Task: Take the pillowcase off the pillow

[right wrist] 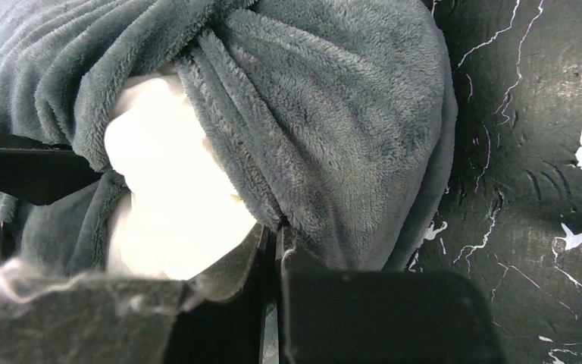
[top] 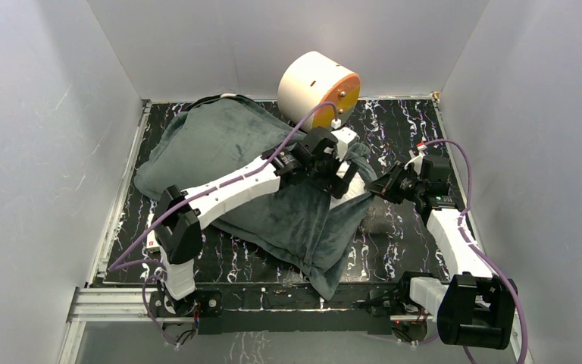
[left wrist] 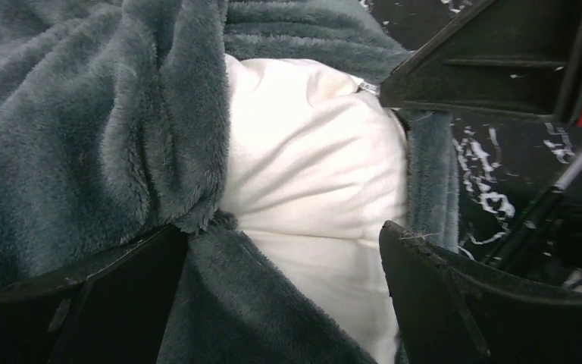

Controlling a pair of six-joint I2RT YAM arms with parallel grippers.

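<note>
The grey-green plush pillowcase (top: pixel 227 144) covers most of the pillow and lies slantwise across the table. At its right end the opening bares the white pillow (left wrist: pixel 311 167). My left gripper (top: pixel 344 180) is open over that opening; in the left wrist view its fingers (left wrist: pixel 432 296) stand wide apart, with white fabric and a fold of pillowcase showing between them. At the right edge of the opening, my right gripper (top: pixel 371 187) is nearly closed, its fingertips (right wrist: pixel 256 254) pinching the pillowcase's hem. The pillow's remaining part is hidden under the cloth.
A white cylinder with an orange and yellow end (top: pixel 320 87) stands at the back, close to the pillow. Grey walls enclose the black marbled table (top: pixel 394 243). Bare table shows at the right front. A small pale box (top: pixel 153 239) sits partly behind the left arm.
</note>
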